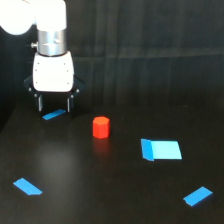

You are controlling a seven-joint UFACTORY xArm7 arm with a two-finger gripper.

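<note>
My gripper [55,104] hangs at the upper left of the camera view, pointing down. Its two fingers stand wide apart, and no object shows between them. To the right of it and nearer the camera, a small red block [101,127] with an angular outline rests on the dark table, apart from the gripper. A pale blue square [166,150] lies flat further right, with a strip of darker blue tape [147,150] along its left side.
Blue tape pieces mark the black table: one at the front left [27,186], one at the front right [198,196], and one below the gripper [54,114]. The front middle is clear. A dark curtain [150,50] closes off the back.
</note>
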